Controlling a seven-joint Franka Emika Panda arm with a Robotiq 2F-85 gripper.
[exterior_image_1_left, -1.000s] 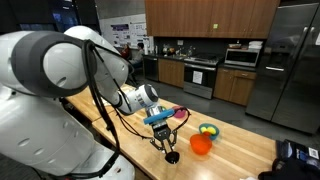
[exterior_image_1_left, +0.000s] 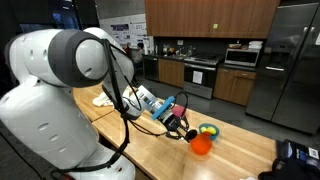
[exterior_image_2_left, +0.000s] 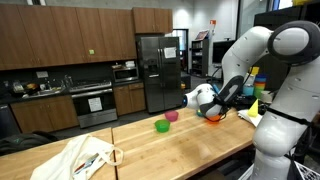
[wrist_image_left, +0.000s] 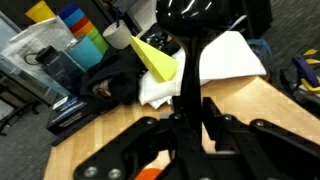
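A black ladle-like utensil (wrist_image_left: 196, 55) is pinched by its handle in my gripper, which is shut on it. The rounded dark end fills the top of the wrist view, away from the fingers. In exterior view 1 the utensil's dark end (exterior_image_1_left: 191, 135) shows just up and left of an orange bowl (exterior_image_1_left: 201, 145); whether it hangs over the rim cannot be told. A sliver of orange (wrist_image_left: 148, 174) shows at the wrist view's bottom edge. The arm hides part of the orange bowl (exterior_image_2_left: 213, 120) in exterior view 2.
A green bowl (exterior_image_2_left: 162, 126) and a pink bowl (exterior_image_2_left: 171, 116) stand on the wooden table, with a white cloth (exterior_image_2_left: 82, 155) at its far end. Dark items, a yellow wedge (wrist_image_left: 154, 60) and coloured cups (wrist_image_left: 75, 18) crowd one table edge. Bare wood lies between the bowls and cloth.
My gripper has carried the utensil up and to the right in exterior view 1, from the table's near side toward the orange bowl. The bowls have stayed put.
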